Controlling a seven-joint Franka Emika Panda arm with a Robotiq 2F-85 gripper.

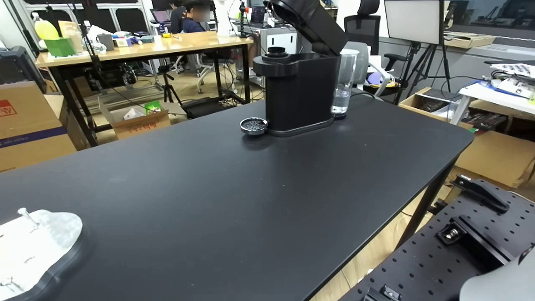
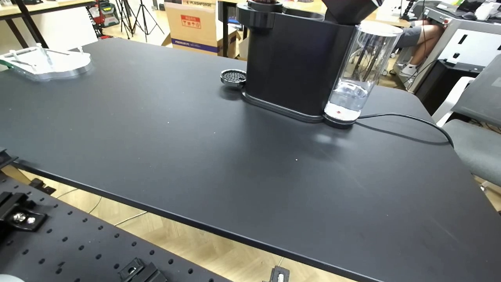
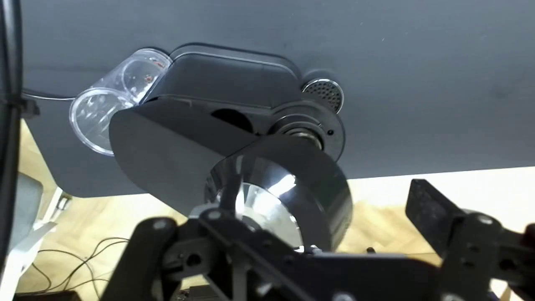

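A black coffee machine point(image 1: 301, 90) stands at the far side of the table with its lid point(image 1: 313, 25) tilted up and back. In the wrist view the raised lid point(image 3: 296, 195) is large, its shiny silver-centred end facing the camera. My gripper is open, its fingers wide apart; the left finger point(image 3: 231, 193) overlaps the lid's silver part and the right one stands over floor. Whether the left finger touches the lid, I cannot tell. Beside the machine's base is a round perforated drip tray point(image 2: 233, 77). Behind it stands a clear water tank point(image 2: 359, 75) with some water. Neither exterior view shows the gripper.
A white board with pegs point(image 2: 51, 61) lies at the table's other end. Most of the black tabletop point(image 1: 200, 200) is bare. From the tank side, a power cable point(image 2: 413, 120) runs off the table. A perforated black mounting plate point(image 1: 426, 261) sits beyond the table edge.
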